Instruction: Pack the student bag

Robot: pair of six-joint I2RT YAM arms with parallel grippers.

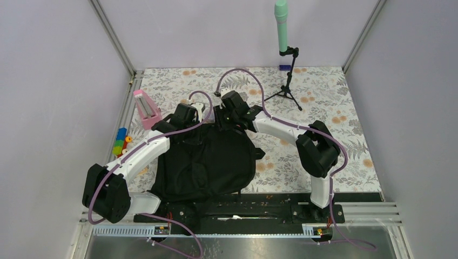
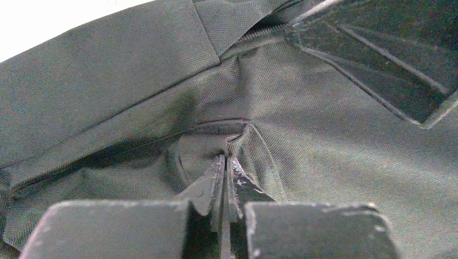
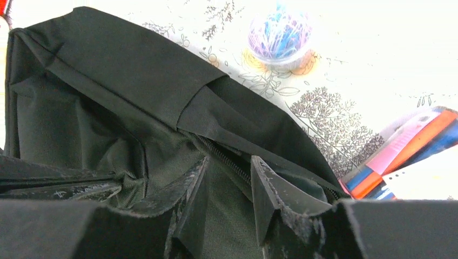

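The black bag (image 1: 221,162) lies flat at the front middle, its zipper (image 3: 227,159) showing along the upper edge in the right wrist view. My left gripper is shut low on the bag's creased fabric near that edge. My right gripper hangs part open over the zipper, with no object clearly held. A clear tub of coloured bits (image 3: 278,38) and a pencil pouch (image 3: 405,151) lie just beyond the bag.
A pink case (image 1: 147,110) and coloured blocks (image 1: 120,140) sit at the left. A tripod (image 1: 287,89) stands at back right. The right side of the table is mostly clear.
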